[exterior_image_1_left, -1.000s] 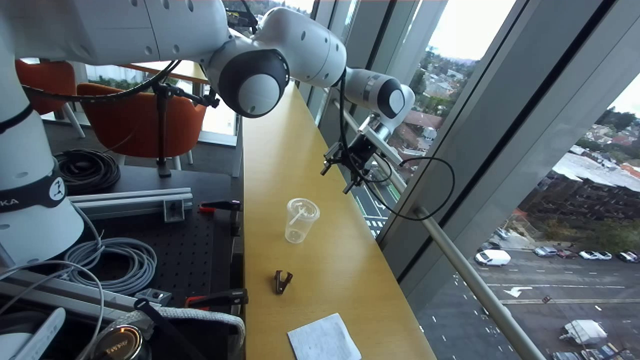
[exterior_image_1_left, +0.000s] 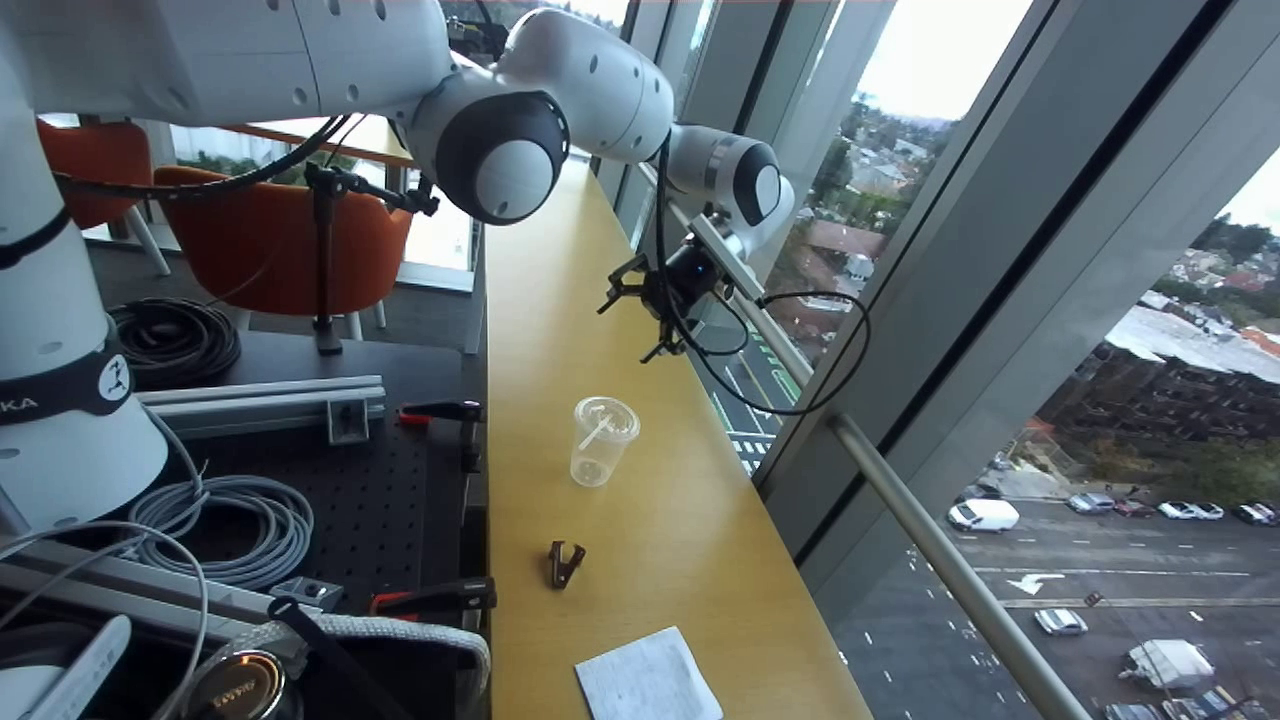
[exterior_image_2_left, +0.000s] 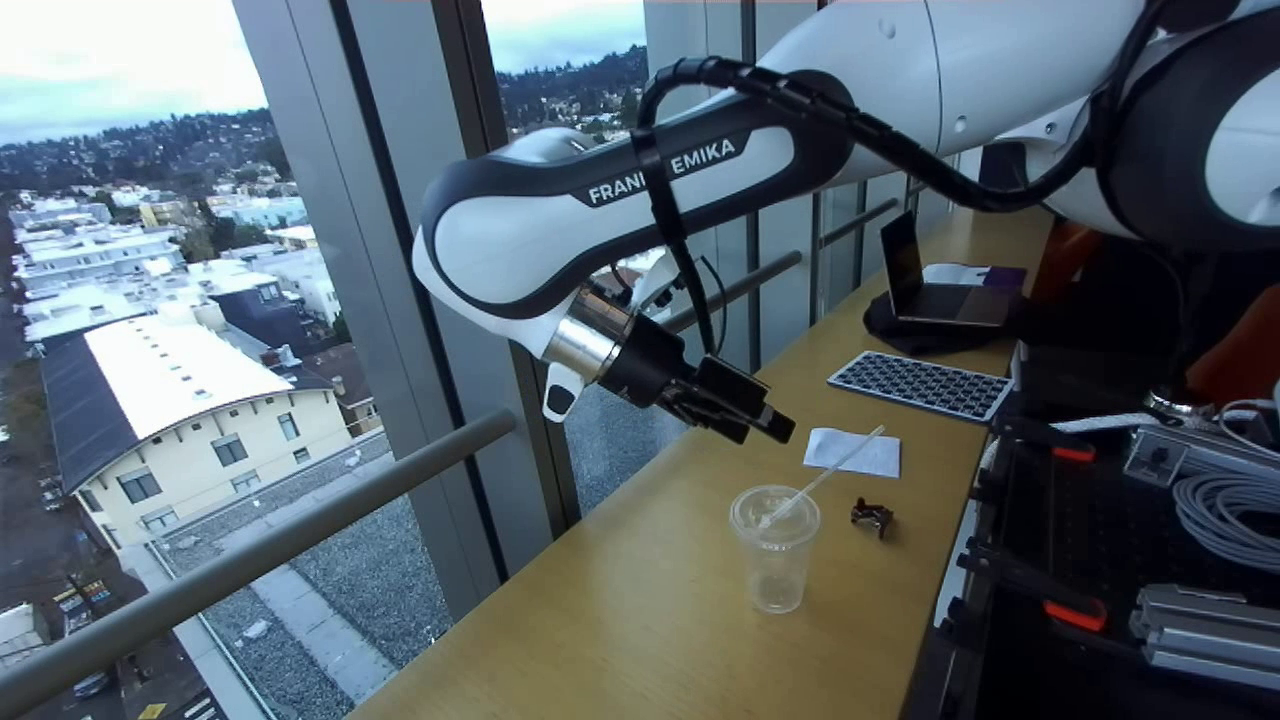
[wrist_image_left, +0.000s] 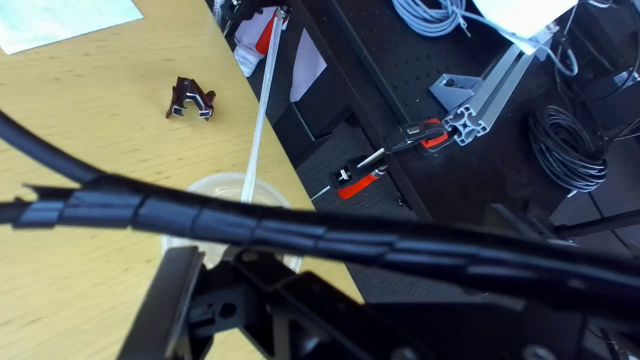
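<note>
My gripper (exterior_image_1_left: 624, 334) hangs tilted above the table, close to the window side, open and with nothing between its fingers. In exterior view 2 the gripper (exterior_image_2_left: 762, 434) is higher than a clear plastic cup (exterior_image_2_left: 777, 564) and apart from it. That cup (exterior_image_1_left: 596, 450) stands upright on the wooden table, with a lid and a white straw (exterior_image_2_left: 840, 460). A small dark brown clip (exterior_image_1_left: 564, 564) lies near it. In the wrist view the cup (wrist_image_left: 231, 185) is partly covered by a black cable and a finger; the clip (wrist_image_left: 190, 99) shows clear of them.
A white folded cloth or paper (exterior_image_1_left: 650, 674) lies on the table past the clip. A metal rail (exterior_image_1_left: 948, 558) runs along the window. Black clamps with red parts (exterior_image_1_left: 438, 598) grip the dark bench edge. A keyboard (exterior_image_2_left: 921, 384) and laptop (exterior_image_2_left: 948, 294) sit farther along.
In exterior view 1 my gripper has moved left and slightly up, away from the window rail toward the table's middle. Cup, clip and white sheet have stayed put.
</note>
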